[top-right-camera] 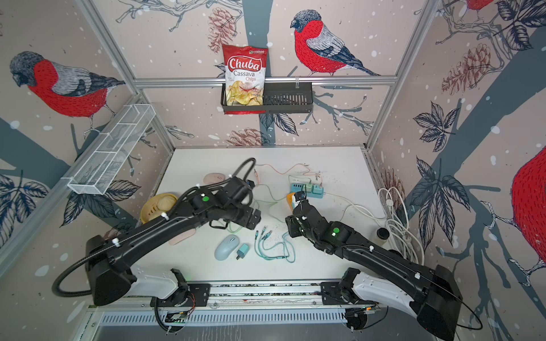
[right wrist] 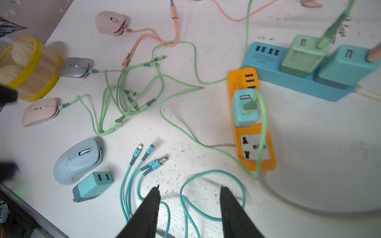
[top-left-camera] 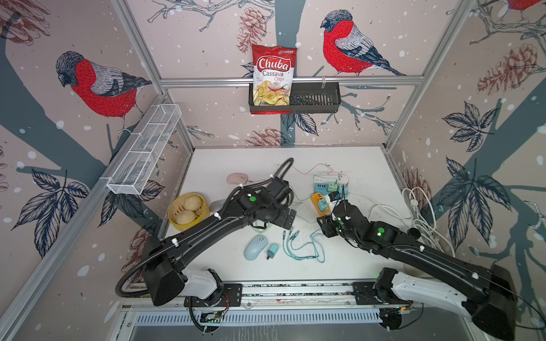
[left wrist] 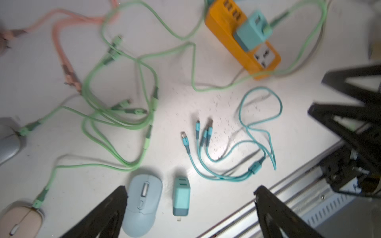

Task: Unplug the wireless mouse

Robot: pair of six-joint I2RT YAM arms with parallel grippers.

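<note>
A blue-grey mouse point(right wrist: 77, 161) lies on the table with no cable at its front; a teal adapter point(right wrist: 92, 186) sits beside it. The teal cable point(right wrist: 214, 172) is loose, its plug ends lying free on the white surface. In the left wrist view, a grey mouse point(left wrist: 8, 143) and a beige mouse point(left wrist: 20, 223) are joined to green cable plugs. A pink mouse point(right wrist: 112, 22) has a pink cable in it. My left gripper is open above the table, with empty space between its fingers. Open too, my right gripper hovers over the teal cable, holding nothing.
An orange power strip point(right wrist: 251, 119) carries a teal adapter with a green cable. Behind it stands a blue strip point(right wrist: 265, 59) with more adapters. Green cables point(right wrist: 119, 93) tangle mid-table. A yellow basket point(right wrist: 51, 75) is at the left; white cables point(top-left-camera: 421, 221) pile at the right.
</note>
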